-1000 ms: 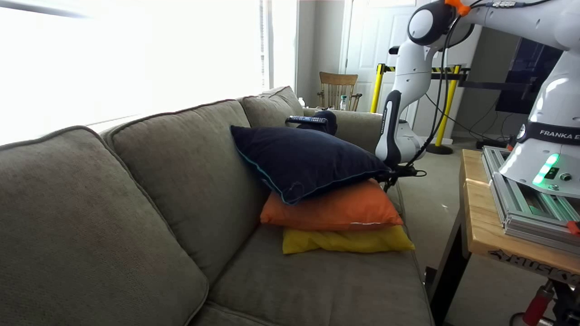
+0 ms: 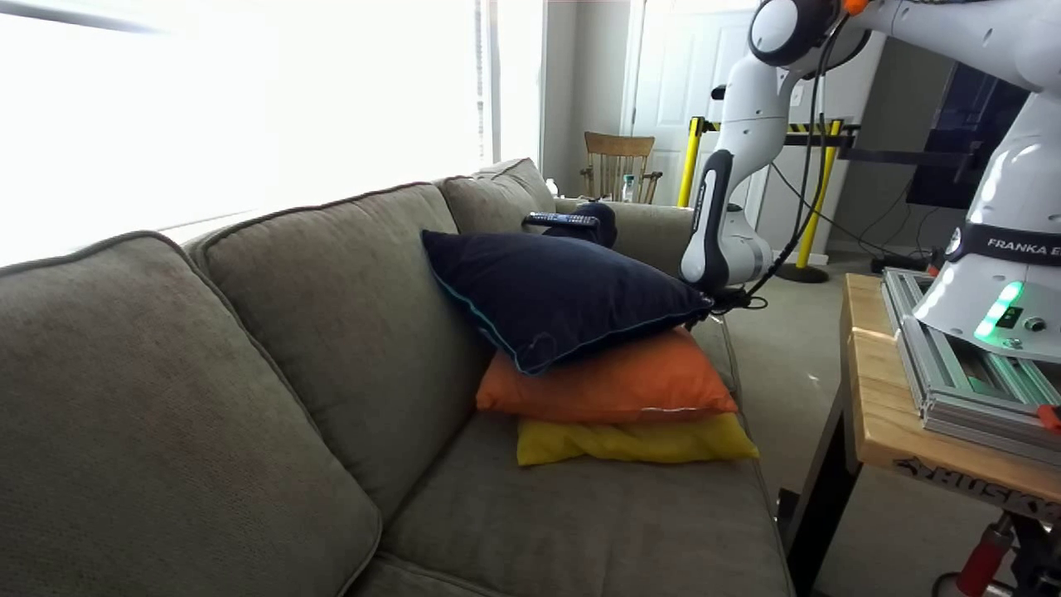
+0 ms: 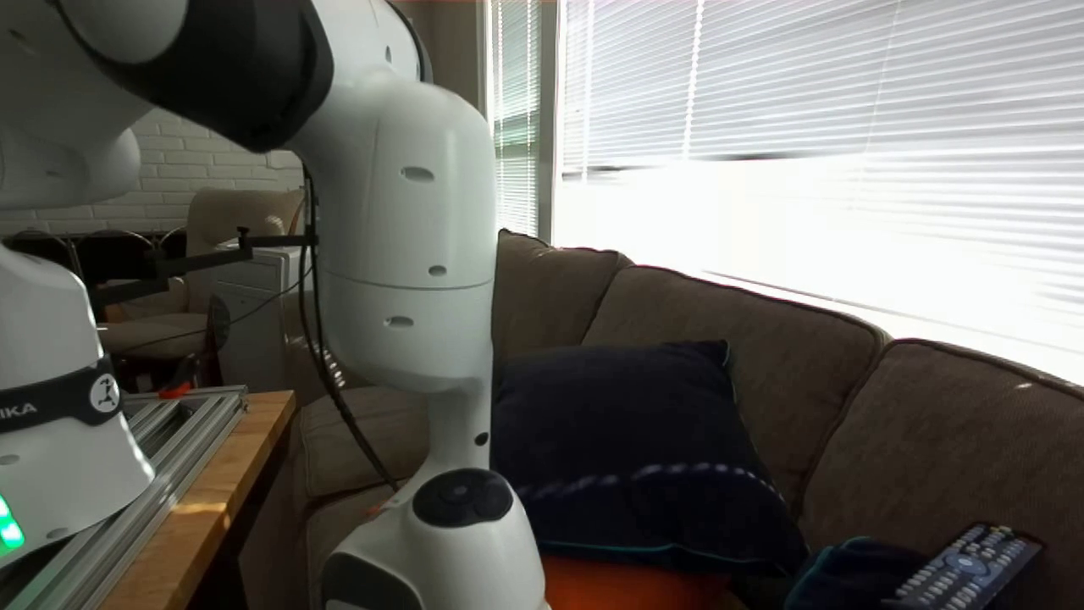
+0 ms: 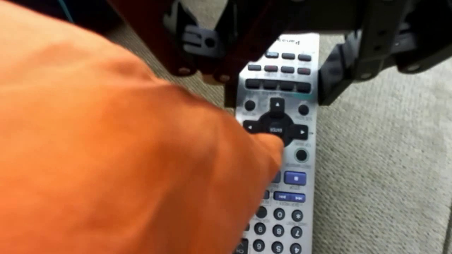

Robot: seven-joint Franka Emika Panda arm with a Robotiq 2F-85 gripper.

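In the wrist view, a silver remote [image 4: 290, 186] with black and blue buttons lies lengthwise below my gripper. One dark finger is against each long edge of it near the top, so the fingers are shut on the remote. An orange pillow [image 4: 127, 161] covers part of the remote's left side. From exterior view 1, a navy pillow [image 2: 567, 288] hides most of the gripper; its fingertips and the held remote cannot be made out there. Below the navy pillow are the orange pillow [image 2: 607, 378] and a yellow pillow [image 2: 637, 441], stacked on the couch seat.
A second remote [image 3: 970, 569] rests on a dark, teal-edged item [image 3: 854, 574] beyond the pillow stack. The couch backrest [image 2: 308, 298] runs along the window side. A wooden table [image 2: 895, 398] carries the robot base at right. The near couch seat [image 2: 557, 527] is bare.
The hand has shifted slightly up and left in exterior view 1, and its black part shows less beside the navy pillow. The pillows look unmoved.
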